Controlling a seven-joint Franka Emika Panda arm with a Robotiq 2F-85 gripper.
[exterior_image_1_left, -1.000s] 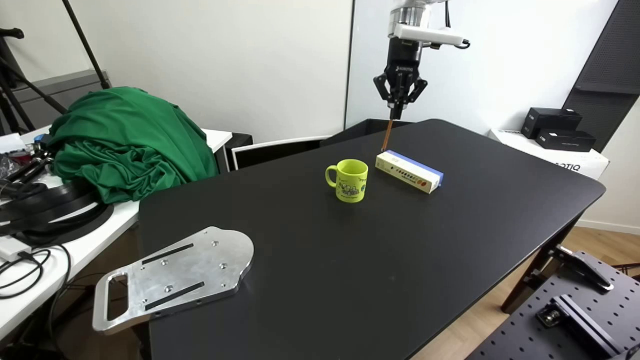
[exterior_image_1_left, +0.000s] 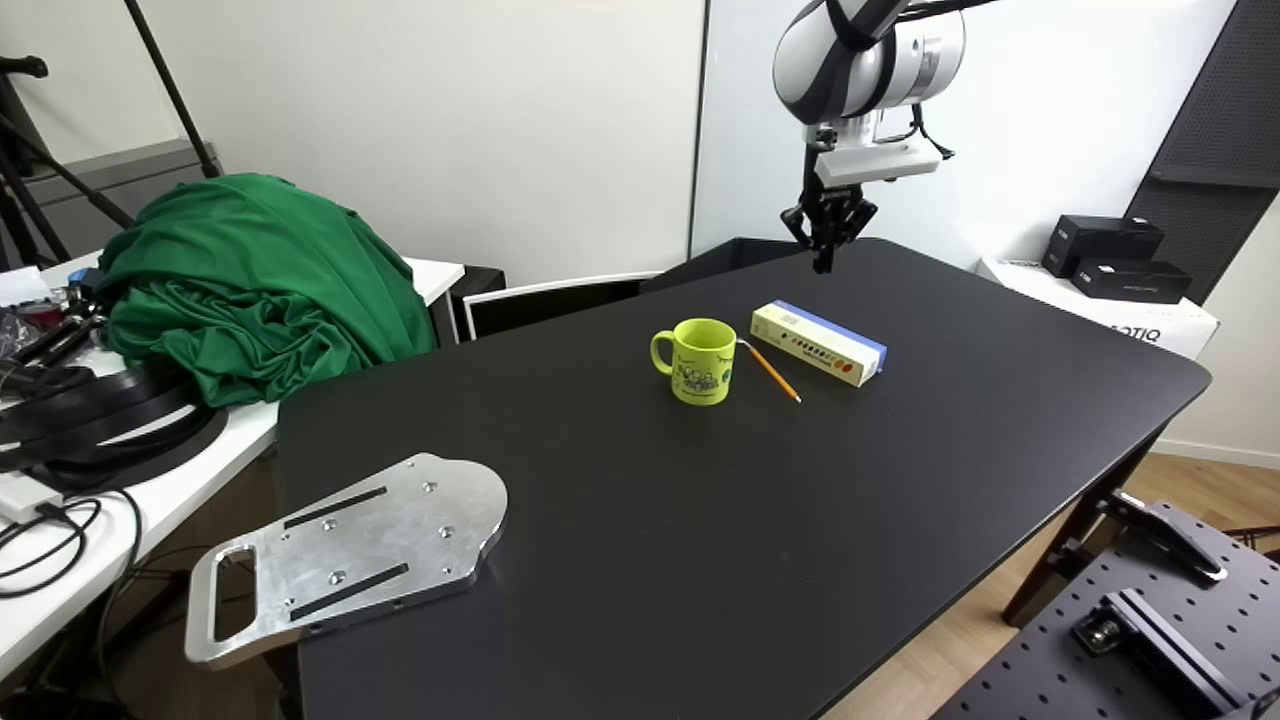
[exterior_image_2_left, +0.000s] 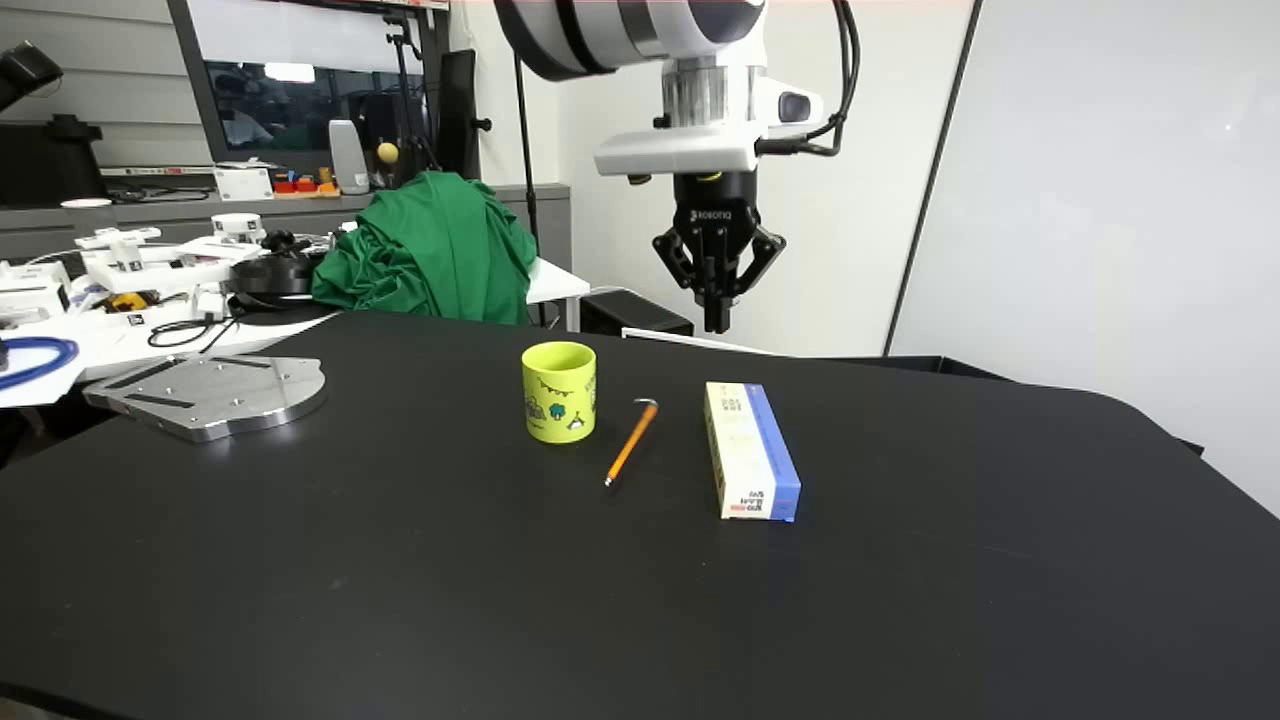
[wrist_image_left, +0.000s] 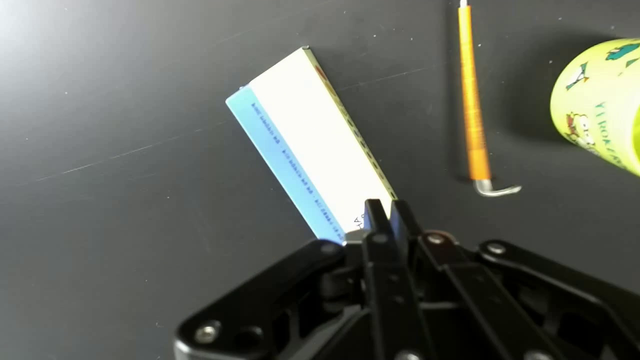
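My gripper (exterior_image_1_left: 823, 262) hangs above the table, behind the box in exterior view 1. Its fingers are nearly together, and no object shows between them in any view. An orange-handled tool with a bent metal end (exterior_image_2_left: 632, 442) lies on the table between the mug and the box, apart from the gripper. The yellow-green mug (exterior_image_1_left: 701, 360) stands upright. Beside the tool is a long cream and blue box (exterior_image_1_left: 818, 341), lying flat. From the wrist, my fingertips (wrist_image_left: 375, 210) cover the near end of this box.
Toward the table's left end sits a silver metal plate (exterior_image_1_left: 372, 546). A green cloth (exterior_image_1_left: 258, 282) is heaped on the white side table. The front and right of the dark table (exterior_image_2_left: 996, 564) are clear.
The orange tool hung upright from my gripper a second ago; now it lies on the table beside the mug. The gripper has shifted a little right, lower in the picture, and the arm has tilted.
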